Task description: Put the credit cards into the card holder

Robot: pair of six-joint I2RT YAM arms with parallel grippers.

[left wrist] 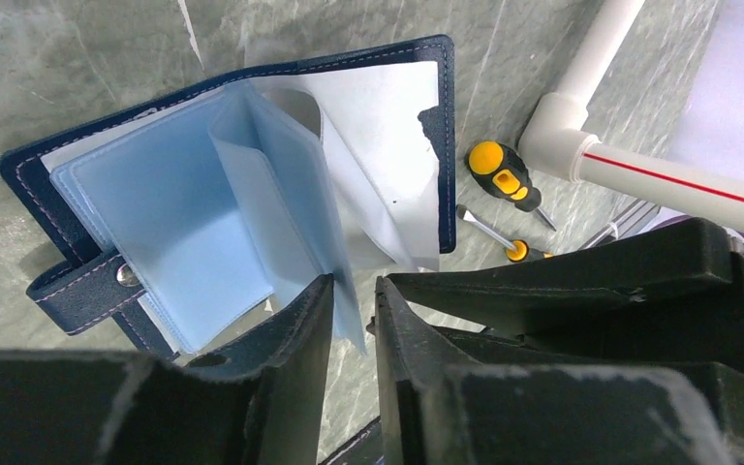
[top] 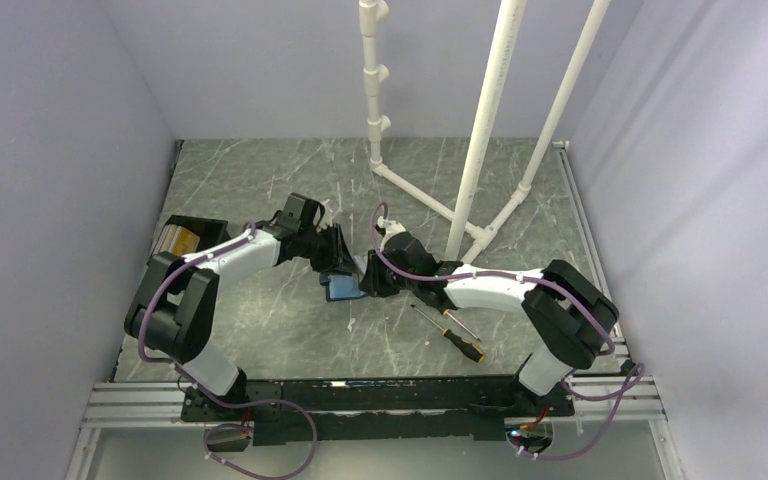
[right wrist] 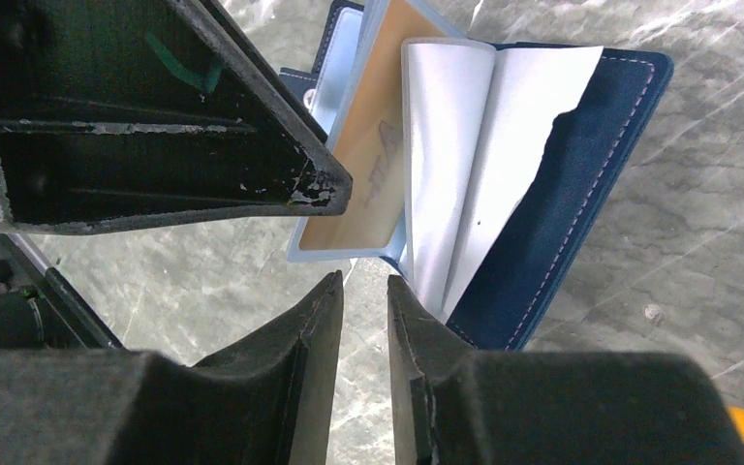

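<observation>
The dark-blue card holder (left wrist: 450, 126) lies unfolded on the table, its pale-blue sleeves (left wrist: 170, 208) partly raised. My left gripper is part open at the raised sleeves, and the lower edge of one reaches into the gap between its fingertips. From the right wrist view, a tan panel (right wrist: 373, 160) shows inside a pale translucent sleeve; whether it is a card I cannot tell. My right gripper is part open beside a curled white sleeve (right wrist: 446, 145), with only tabletop seen through its gap. Both grippers hide much of the holder from above.
A black box (top: 195, 232) with yellowish contents stands at the far left. To the right of the holder lie screwdrivers (top: 463, 346). A white pipe frame (top: 420, 196) rises behind my right arm. Free table lies in front of the holder.
</observation>
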